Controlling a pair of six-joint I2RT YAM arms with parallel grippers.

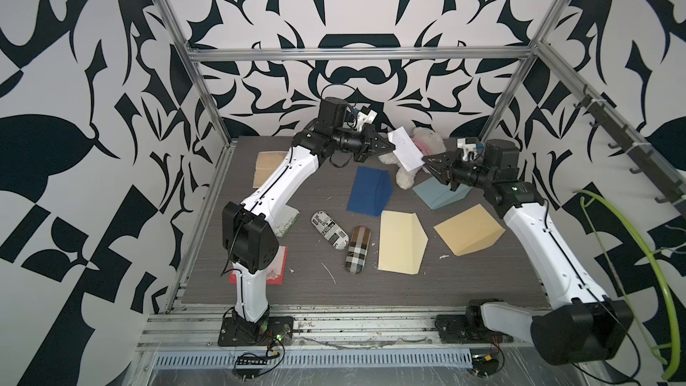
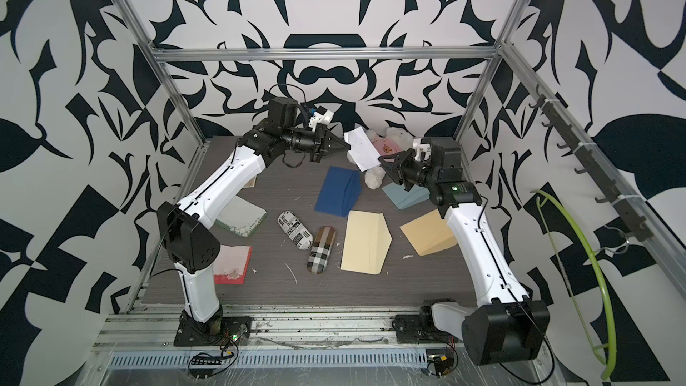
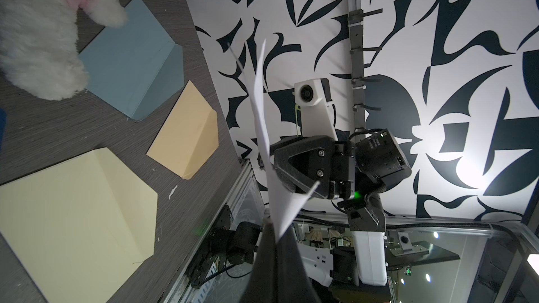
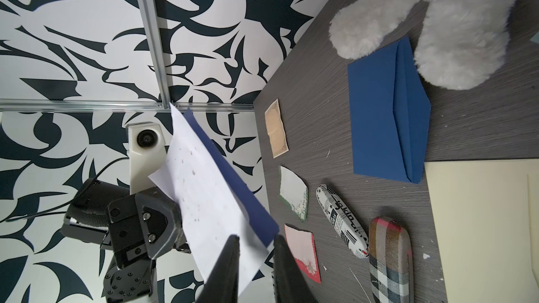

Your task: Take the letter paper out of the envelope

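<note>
A white envelope with a blue inner face and white paper [image 1: 404, 148] [image 2: 362, 147] [image 4: 205, 196] hangs in the air between my grippers, above the table's back. My left gripper [image 1: 384, 147] [image 2: 341, 146] is shut on its left edge. My right gripper [image 1: 430, 163] [image 2: 385, 163] is at its lower right corner; in the right wrist view its fingers stand somewhat apart, with the white sheet between or just beyond the tips. Whether it touches the sheet I cannot tell.
A plush toy [image 4: 460, 45] lies below the paper. Blue [image 1: 369, 191], cream [image 1: 402, 242], tan [image 1: 468, 230] and teal [image 1: 443, 193] envelopes, a pencil case [image 1: 357, 248] and several other flat items cover the table. Small bare patches lie between them.
</note>
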